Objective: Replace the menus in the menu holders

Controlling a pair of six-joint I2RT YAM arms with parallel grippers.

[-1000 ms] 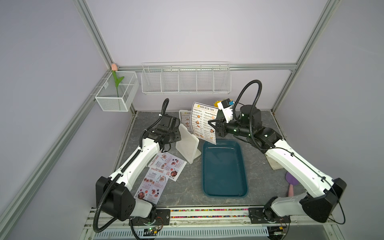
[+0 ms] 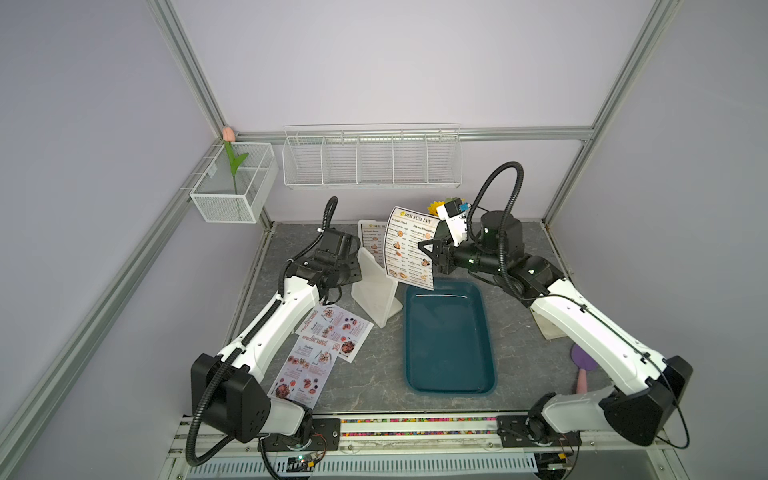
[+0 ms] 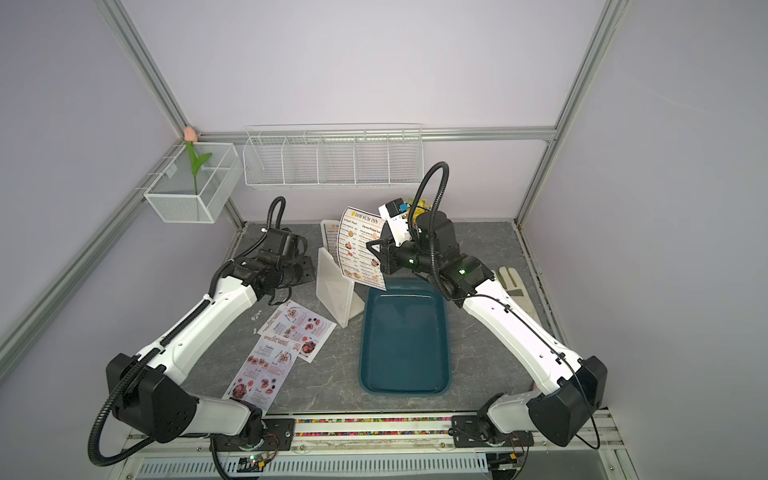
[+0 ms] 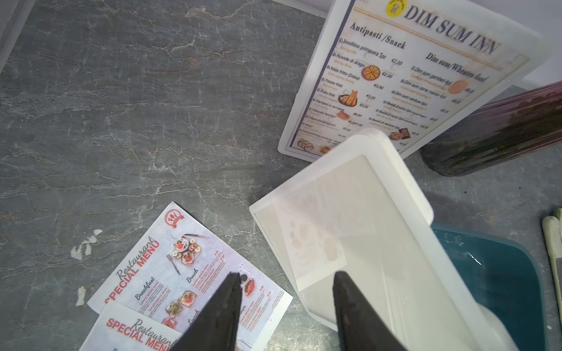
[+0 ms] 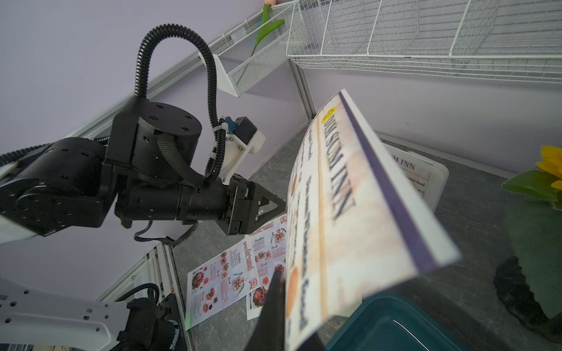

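Observation:
My right gripper (image 2: 425, 247) is shut on the edge of a curved "Dim Sum Inn" menu (image 2: 409, 246), held up above the table behind the green tray. That menu's printed top (image 5: 345, 193) fills much of the right wrist view. My left gripper is open, nothing between its fingers, just left of a white menu holder (image 4: 339, 234). This near holder is clear and shows no menu inside. Farther back, a second holder (image 4: 404, 76) bears a Dim Sum Inn menu. Two "Restaurant Special Menu" sheets (image 2: 336, 326) (image 2: 305, 369) overlap on the table's left.
The green tray (image 2: 449, 384) is empty, right of the near holder. A dark vase (image 4: 497, 134) stands beside the far holder. Wire baskets (image 2: 372, 160) hang on the back wall. A purple-headed utensil (image 2: 584, 357) lies at the right edge.
The menu in my right gripper has swung slightly and shifted a little to the right. My left arm, the holders and the special menus look unmoved.

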